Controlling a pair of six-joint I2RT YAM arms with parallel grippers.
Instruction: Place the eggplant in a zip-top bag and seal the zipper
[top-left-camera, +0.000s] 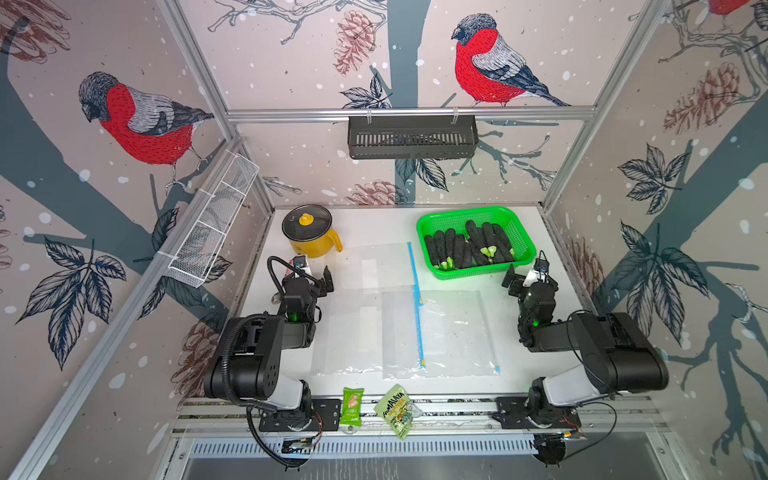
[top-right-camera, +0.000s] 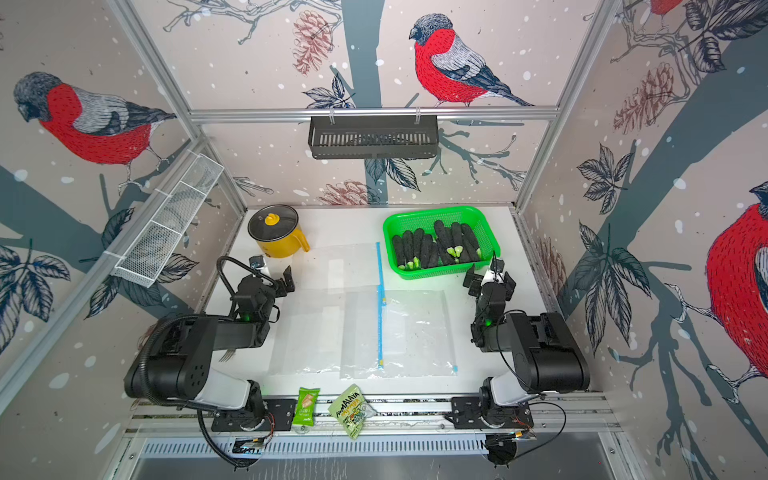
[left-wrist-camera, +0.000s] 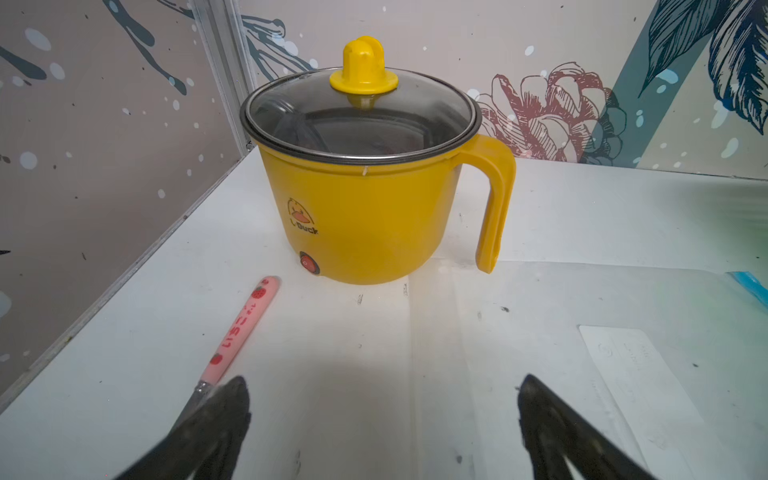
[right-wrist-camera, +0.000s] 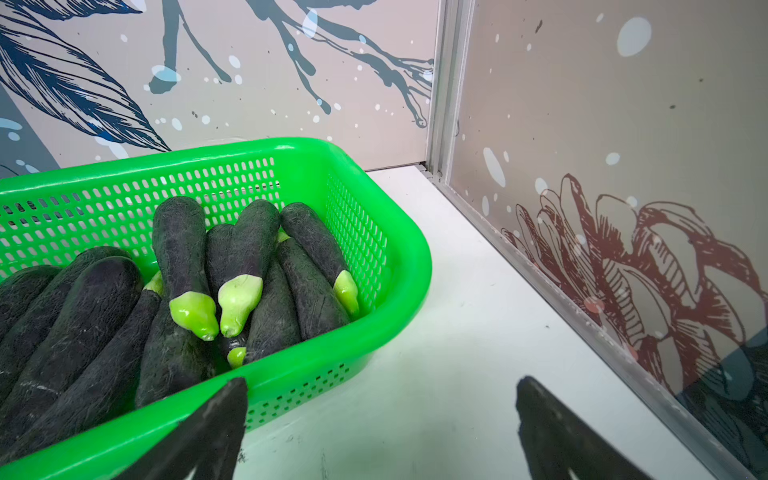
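Note:
Several dark eggplants (right-wrist-camera: 180, 256) with green stem ends lie piled in a green basket (top-left-camera: 524, 232) at the back right. Clear zip top bags (top-left-camera: 460, 328) lie flat and overlapping across the middle of the table, with blue zipper strips (top-left-camera: 417, 320) along their edges. My left gripper is open and empty, in front of the pot and left of the bags. To the right, just in front of the basket, my right gripper also stands open, nothing between its fingers. No eggplant shows in any bag.
A yellow pot (left-wrist-camera: 360, 200) with a glass lid stands at the back left. A pink-handled utensil (left-wrist-camera: 240, 328) lies near the left edge. Two snack packets (top-left-camera: 352, 406) rest at the front edge. Bare table (right-wrist-camera: 448, 320) shows right of the basket.

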